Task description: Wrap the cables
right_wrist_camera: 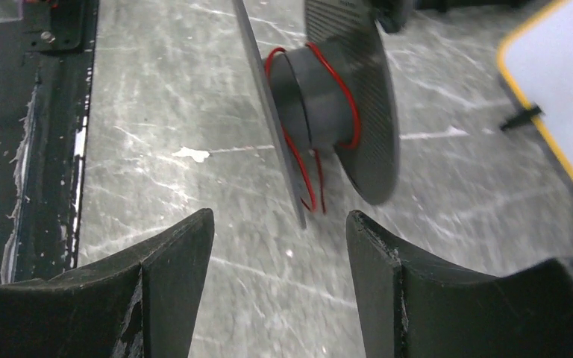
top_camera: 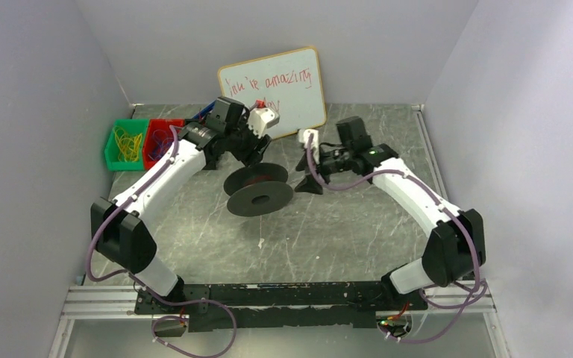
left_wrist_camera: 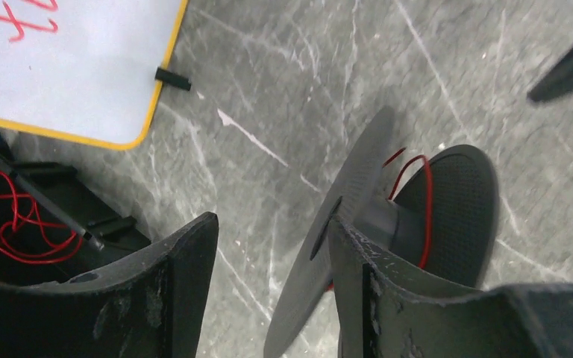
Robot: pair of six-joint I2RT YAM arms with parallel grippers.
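Observation:
A dark cable spool (top_camera: 261, 200) stands on the marble table (top_camera: 343, 239) at the centre, with red cable (right_wrist_camera: 347, 97) wound loosely round its core between the two discs and a loose loop hanging. My left gripper (top_camera: 254, 156) is just above and behind the spool; in its wrist view the fingers are apart, with a disc near the right one and nothing clearly held between them. My right gripper (top_camera: 306, 175) is at the spool's right, fingers apart with nothing between them, facing the gap between the discs.
Green (top_camera: 116, 153), red (top_camera: 151, 156) and black bins of cables stand at the back left. A whiteboard (top_camera: 283, 97) leans at the back wall. The front and right of the table are clear.

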